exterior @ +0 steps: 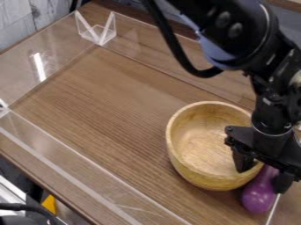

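A wooden bowl point(194, 141), empty where visible, rests on the table at the lower right. My black gripper point(261, 162) is low over the bowl's right edge. Just beneath its fingers, outside the bowl, lies a purple eggplant-like object point(261, 195), partly hidden by the gripper. Whether the fingers are closed on it or only over it is not clear.
A clear plastic holder point(97, 26) stands at the far upper left of the wooden table point(94, 114). The middle and left of the tabletop are clear. Dark cables lie below the table's near left edge.
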